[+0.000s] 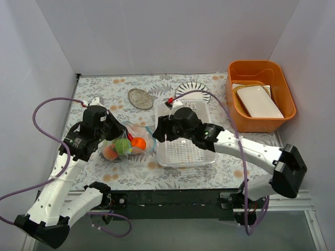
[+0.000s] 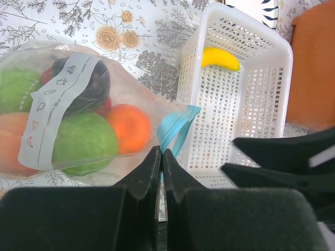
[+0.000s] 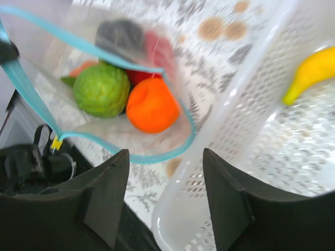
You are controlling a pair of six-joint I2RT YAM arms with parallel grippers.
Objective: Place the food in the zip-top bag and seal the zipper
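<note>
A clear zip bag [image 1: 141, 130] with a blue zipper holds green fruit [image 3: 100, 90], an orange [image 3: 152, 104], red and dark items. My left gripper is shut on the bag's blue-edged rim, holding it up. My right gripper stands part open above the gap between bag and basket, nothing between its fingers; the bag's mouth gapes in the right wrist view. A yellow banana [image 2: 220, 58] lies in the white basket [image 1: 186, 157] right of the bag.
An orange bin [image 1: 261, 125] with trays stands at the right. A patterned plate [image 1: 191, 86] and a small round mat [image 1: 140, 98] lie at the back. The front right of the table is clear.
</note>
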